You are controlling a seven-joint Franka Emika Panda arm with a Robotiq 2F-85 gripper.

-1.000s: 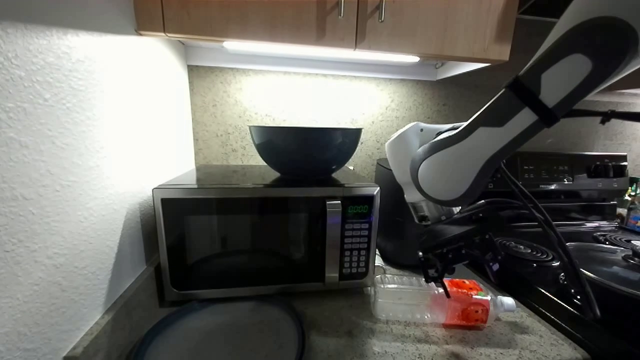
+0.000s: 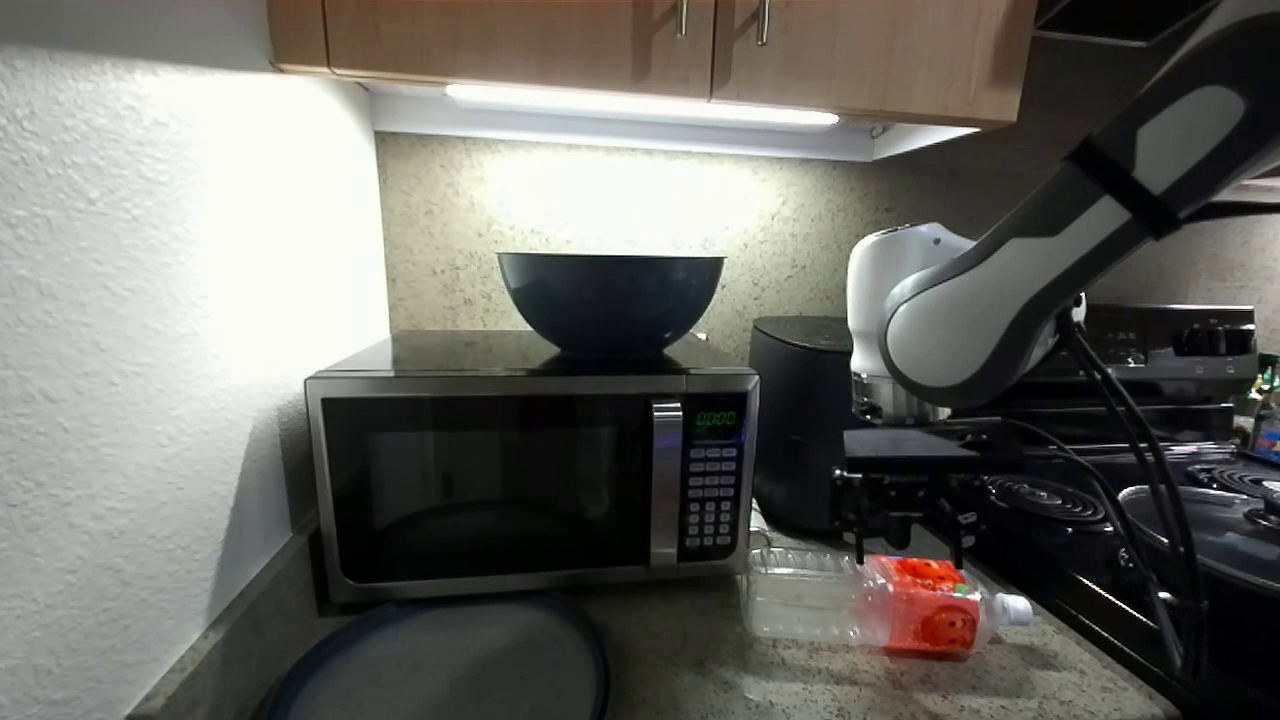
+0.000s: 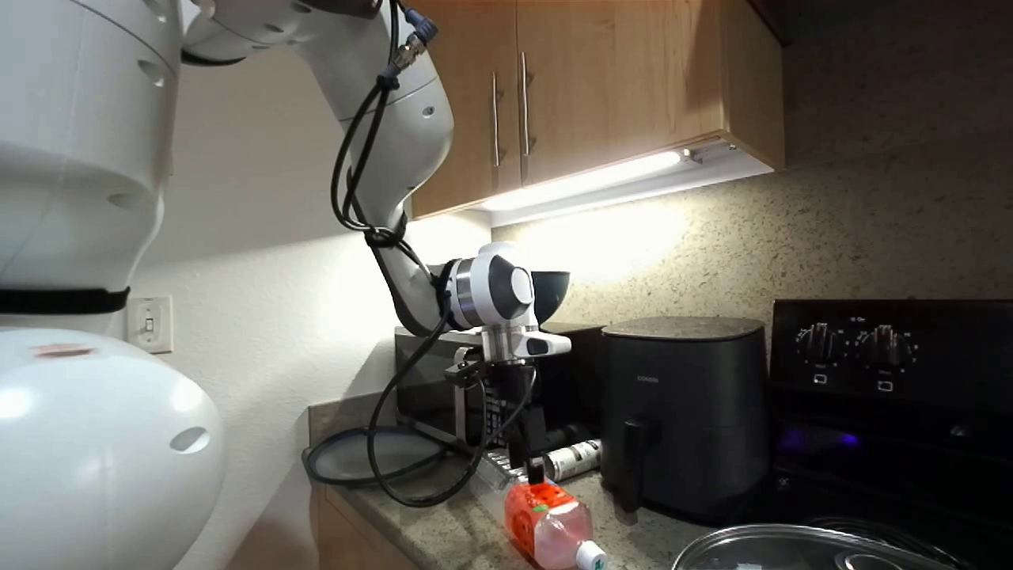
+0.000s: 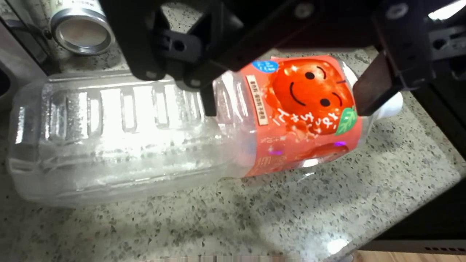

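A clear plastic bottle (image 2: 806,594) with a red-orange label (image 4: 305,153) and a white cap (image 2: 1015,610) lies on its side on the counter, cap pointing right. My gripper (image 2: 908,558) is upright above the labelled part, its fingers wide apart. In the wrist view, one finger (image 4: 208,98) shows over the clear body just left of the label and the other (image 4: 371,87) by the cap end. The smiling face on the label shows between them. Exterior view 2 shows the gripper (image 3: 536,472) close over the bottle's label; whether a fingertip touches it cannot be told.
Left of the bottle stands the microwave (image 2: 492,480) with a dark bowl (image 2: 612,300) on top. A black air fryer (image 3: 684,418) and a can (image 3: 574,460) lie behind. A round dark-rimmed tray (image 2: 444,666) occupies the front left; the stove (image 2: 1080,528) borders the right.
My gripper has turned from a tilt to upright and shifted slightly right, its fingers now over the label. The bottle appears to lie where it was.
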